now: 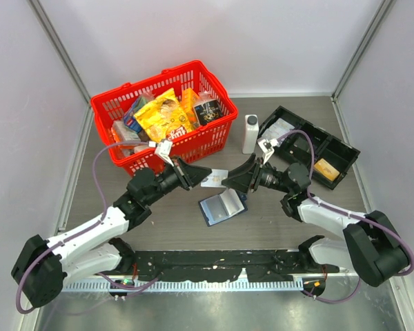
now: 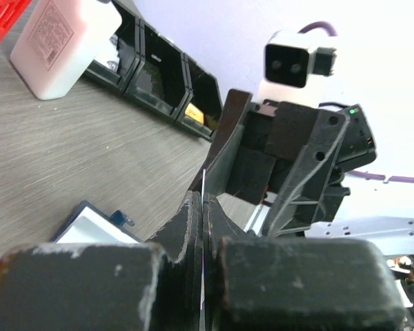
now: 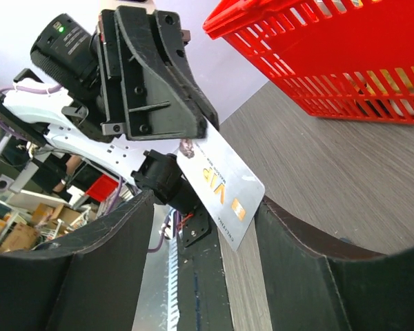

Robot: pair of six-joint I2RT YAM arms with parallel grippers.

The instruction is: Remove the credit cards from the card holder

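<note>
A white VIP card is pinched at one end by my left gripper, which is shut on it; in the left wrist view the card shows only as a thin edge. My right gripper is part open, its fingers on either side of the card's free end in the right wrist view. Whether a finger touches the card I cannot tell. Below both grippers the card holder lies open on the table, its far corner partly covered by the right arm; its edge also shows in the left wrist view.
A red basket full of packets stands behind the left arm. A white bottle and a black divided tray stand at the back right. Bare table lies left of the holder.
</note>
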